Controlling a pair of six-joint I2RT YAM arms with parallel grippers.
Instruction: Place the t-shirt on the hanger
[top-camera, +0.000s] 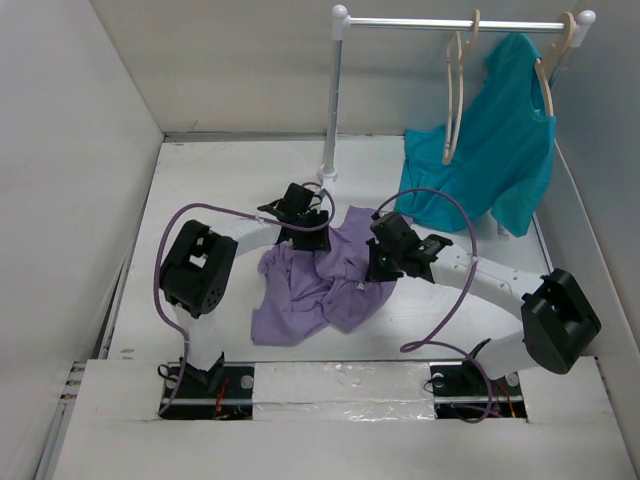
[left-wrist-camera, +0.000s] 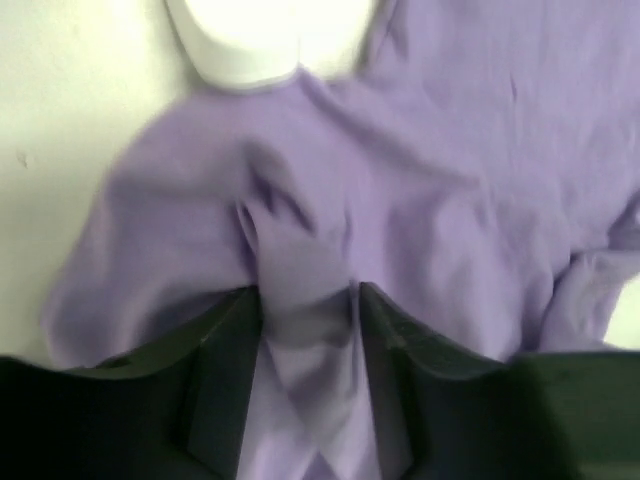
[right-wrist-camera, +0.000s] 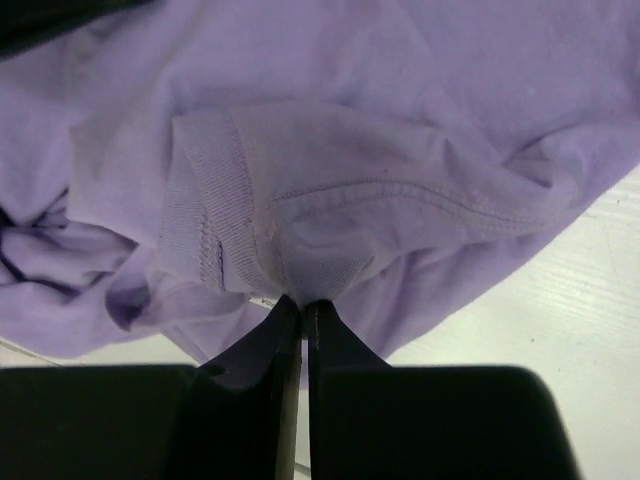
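The purple t-shirt (top-camera: 300, 300) lies crumpled on the white table between both arms. My left gripper (top-camera: 315, 232) is down on its upper left part; in the blurred left wrist view its fingers stand slightly apart around a fold (left-wrist-camera: 300, 290). My right gripper (top-camera: 370, 262) is down on the shirt's right side, shut on a hemmed fold (right-wrist-camera: 320, 270). Wooden hangers (top-camera: 450, 140) hang from the white rail (top-camera: 400, 22) at the back.
A teal shirt (top-camera: 470, 170) on a hanger drapes to the table at the back right. The rack's post (top-camera: 333, 100) stands behind the purple shirt. The table's left side is clear.
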